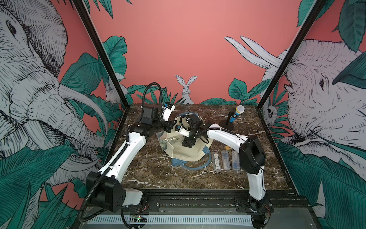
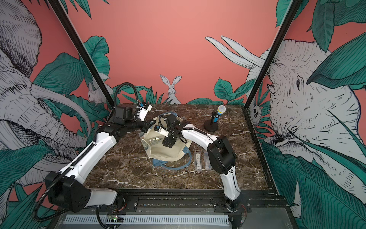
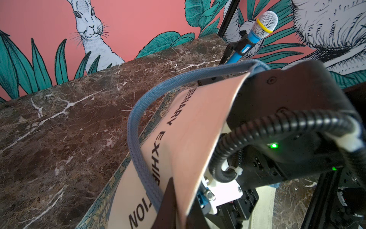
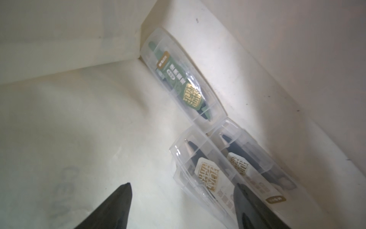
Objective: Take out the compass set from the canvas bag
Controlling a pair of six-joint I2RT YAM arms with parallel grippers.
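The open canvas bag (image 1: 190, 152) lies mid-table. My left gripper is at its rim in the left wrist view, shut against the cream fabric beside the blue strap; whether fabric is between its fingers is unclear. My right gripper is inside the bag, fingers apart, empty. Below it, several clear compass set cases lie along the bag's side: a green one (image 4: 179, 80) in the corner and white ones (image 4: 211, 175) nearer the fingers, the closest by the right finger.
Clear cases (image 1: 216, 160) lie on the table right of the bag. A microphone on a stand (image 2: 215, 118) stands behind them at the right. The front left of the table is clear.
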